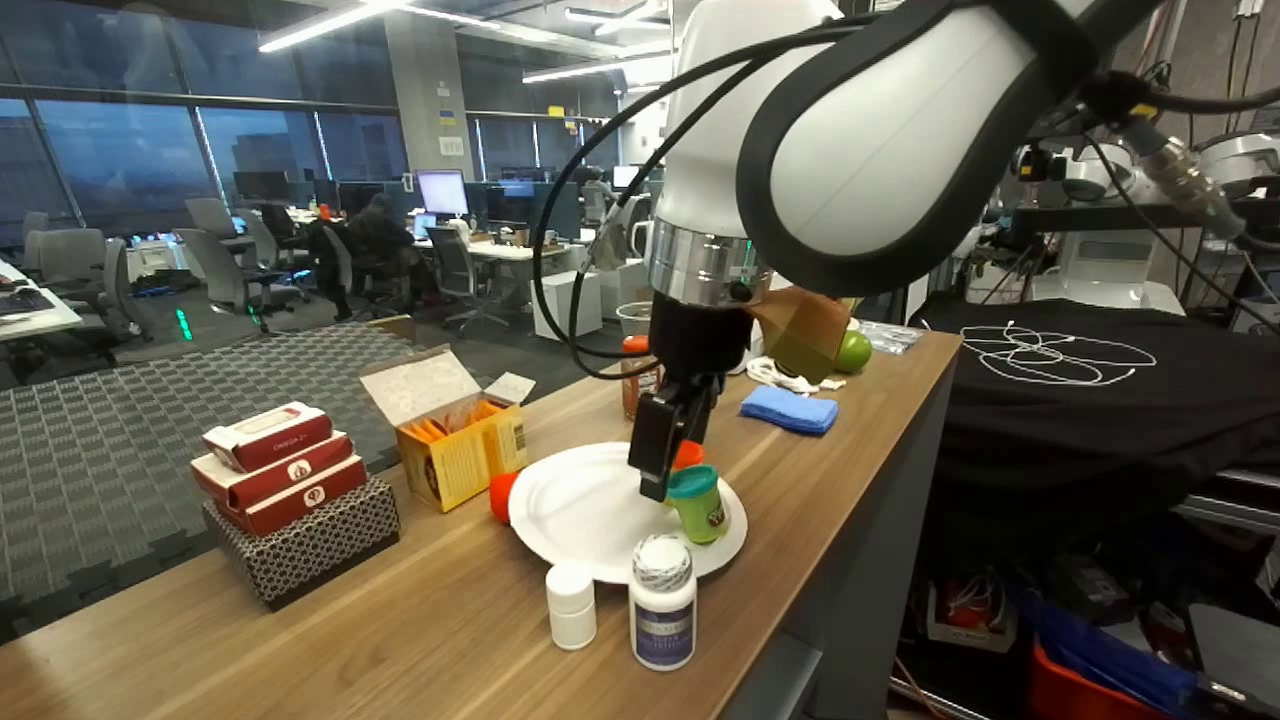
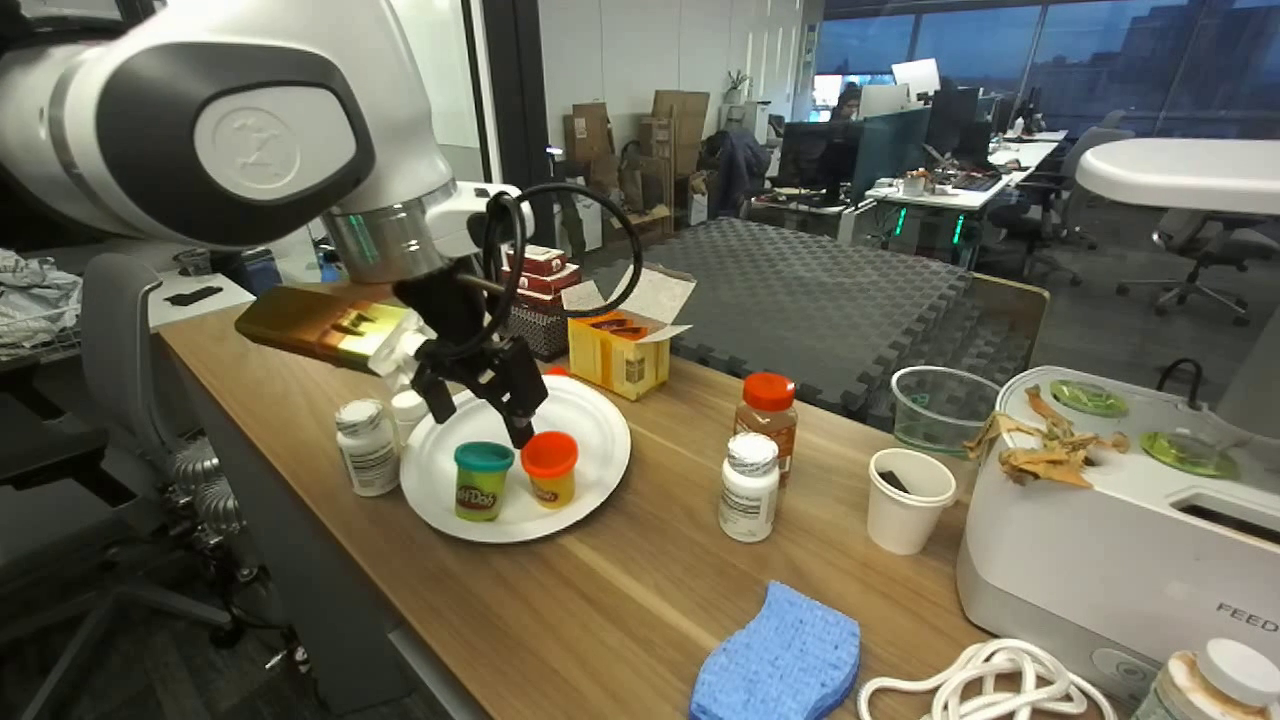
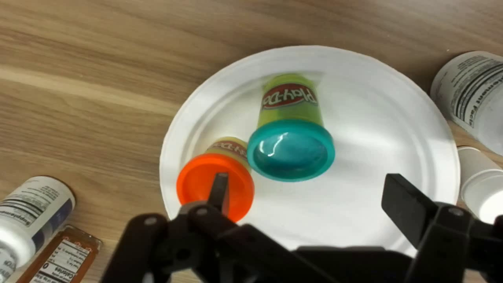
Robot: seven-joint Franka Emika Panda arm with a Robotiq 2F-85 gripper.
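On the white plate (image 2: 596, 420) stand two Play-Doh tubs. One has a teal lid and green body (image 2: 481, 482); the other, a yellow tub with an orange lid (image 2: 551, 469), is close beside it. My gripper is open above the plate, nothing between its fingers. In the wrist view, one finger overlaps the orange lid (image 3: 193, 181), while the other is over bare plate; the teal-lidded tub (image 3: 290, 151) lies between them, farther up the plate. Exterior view 2 shows the gripper (image 2: 482, 418) behind and above both tubs.
Two white bottles (image 1: 663, 606) (image 1: 571, 610) stand against the plate's near side in exterior view 1. A yellow box (image 1: 462, 444) and a red object (image 1: 501, 496) sit at its left. Beyond are another white bottle (image 2: 749, 490), a paper cup (image 2: 908, 504) and a blue sponge (image 2: 780, 654).
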